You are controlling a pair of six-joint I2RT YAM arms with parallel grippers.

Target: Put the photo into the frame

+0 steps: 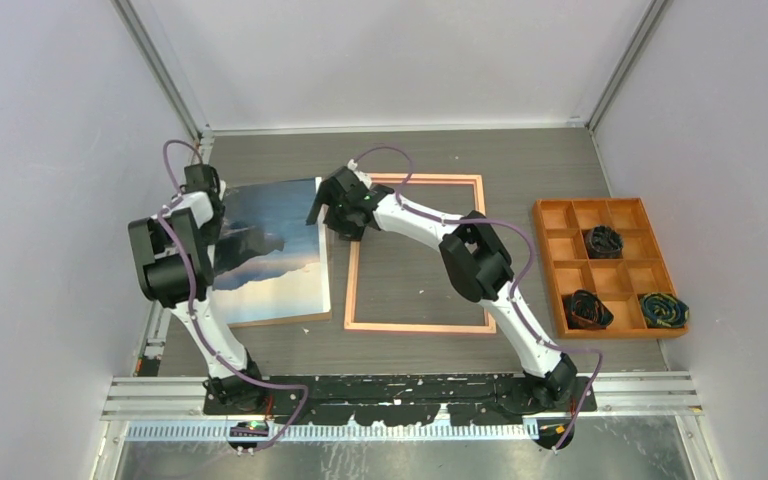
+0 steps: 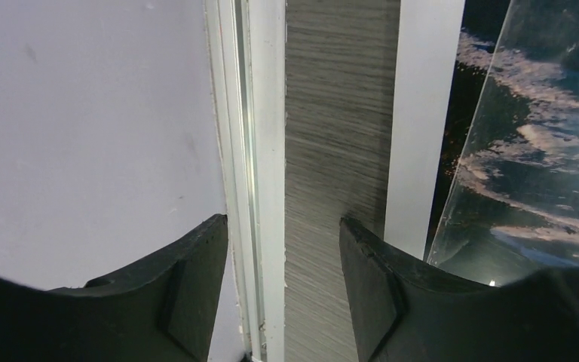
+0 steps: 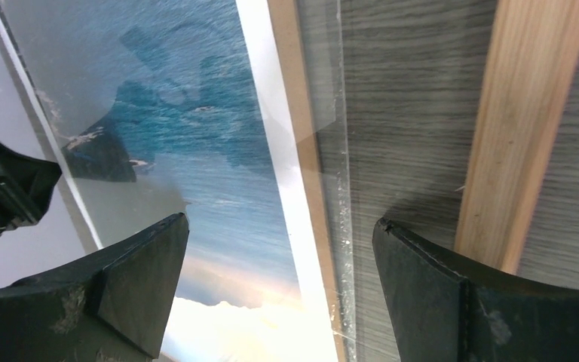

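The photo (image 1: 270, 230), a blue sky and cloud scene with white margins, lies on a board at the left of the table. A clear sheet (image 3: 332, 188) covers it and sticks out past its right edge. Right of it rests the empty wooden frame (image 1: 420, 328). At the photo's upper left edge is my left gripper, its fingers apart with only tabletop and the wall rail seen between them; its right finger is close to the photo's white margin (image 2: 421, 143). My right gripper stands open over the right edge of photo and sheet, its fingers on either side.
A narrow strip of table (image 3: 403, 151) separates the photo from the frame. The wall rail (image 2: 271, 151) runs close along the left side. An orange compartment box (image 1: 625, 280) with several coiled cables stands at the far right.
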